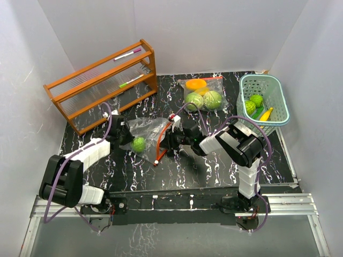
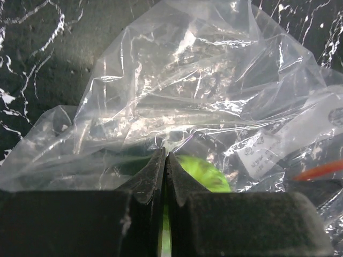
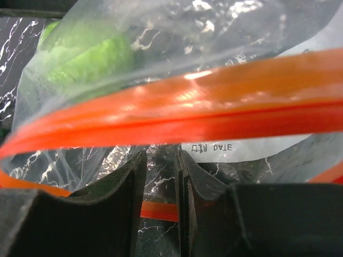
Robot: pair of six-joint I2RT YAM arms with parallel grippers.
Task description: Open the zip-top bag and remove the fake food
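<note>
A clear zip bag (image 1: pixel 147 128) with an orange zip (image 3: pixel 225 96) lies at the middle-left of the table, holding a green round fake food (image 1: pixel 138 144). My left gripper is shut at the bag's left end, over the plastic and green item; whether anything thin is between its tips is unclear. My right gripper stands part open at the bag's mouth, between upper and lower orange strips, with nothing visible between its fingers.
A second bag (image 1: pixel 201 84) with fake food lies at the back. A mint basket (image 1: pixel 283 110) with produce stands at right. A wooden rack (image 1: pixel 96 69) is at back left. The front right table is clear.
</note>
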